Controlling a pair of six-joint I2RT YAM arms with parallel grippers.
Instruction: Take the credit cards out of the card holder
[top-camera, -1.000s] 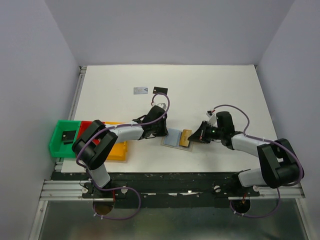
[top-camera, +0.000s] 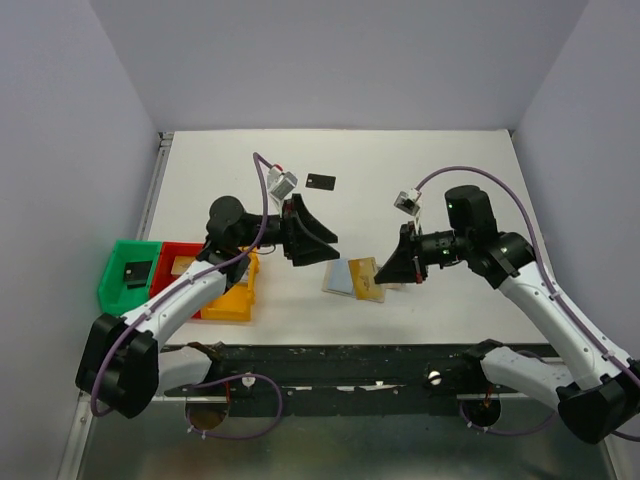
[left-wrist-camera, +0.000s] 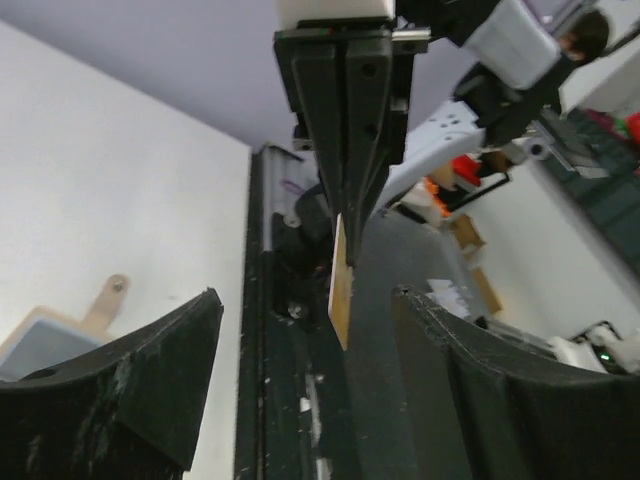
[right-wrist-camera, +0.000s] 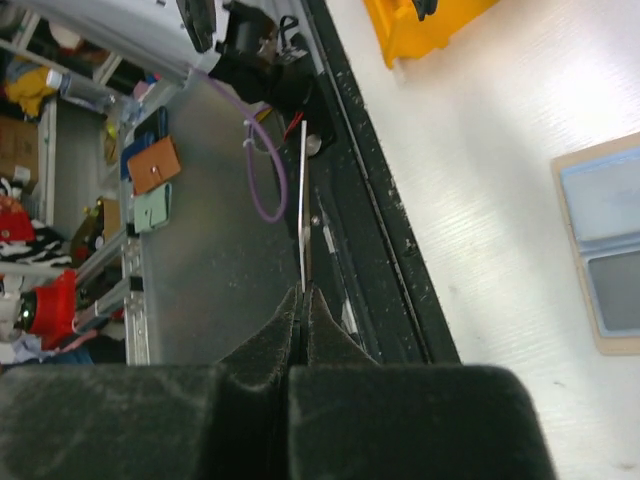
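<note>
Edge-on in the right wrist view, a thin gold card (right-wrist-camera: 304, 205) stands pinched in my right gripper. The top view shows this gold card (top-camera: 366, 279) raised over the right part of the open card holder (top-camera: 340, 277), which lies flat with a light-blue and a dark inner half. To the left, above the table, my left gripper (top-camera: 338, 249) has its fingers apart. From the left wrist, the gold card (left-wrist-camera: 341, 295) appears beyond the gap between its fingers, apart from them. A black card (top-camera: 320, 181) lies flat farther back.
At the left stand a green bin (top-camera: 118, 297), a red bin (top-camera: 170, 258) and a yellow bin (top-camera: 232, 303) with items inside. The table's front edge is close to the holder. Behind the right arm the table is clear.
My left gripper has risen from the holder and opened. The right one has lifted the gold card upward. The left arm now covers the silver card beside the black one.
</note>
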